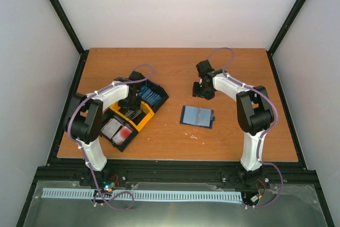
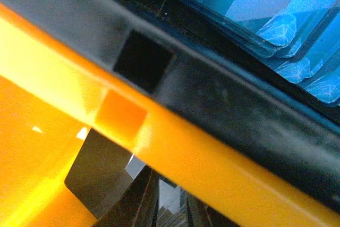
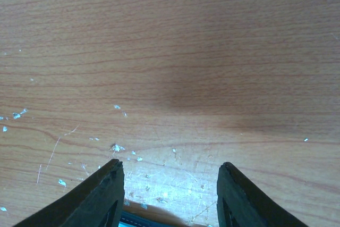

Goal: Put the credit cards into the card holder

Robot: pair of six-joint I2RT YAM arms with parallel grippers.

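Note:
The card holder [image 1: 197, 116] lies spread open on the table, blue-grey inside with a dark edge. A strip of its dark blue edge [image 3: 139, 220] shows at the bottom of the right wrist view. My left gripper [image 1: 127, 108] is down at the yellow bin [image 1: 141, 124], over dark cards [image 2: 98, 171]. Its fingers [image 2: 142, 200] stand a narrow gap apart; part of a grey card shows in that gap, and whether they touch it is unclear. My right gripper hangs behind the holder, open and empty over bare wood.
A black bin with blue cards [image 1: 150, 96] adjoins the yellow one at the back; another with white and red cards [image 1: 118, 131] adjoins it in front. The bin walls [image 2: 212, 83] rise close to the left fingers. The table's back is clear.

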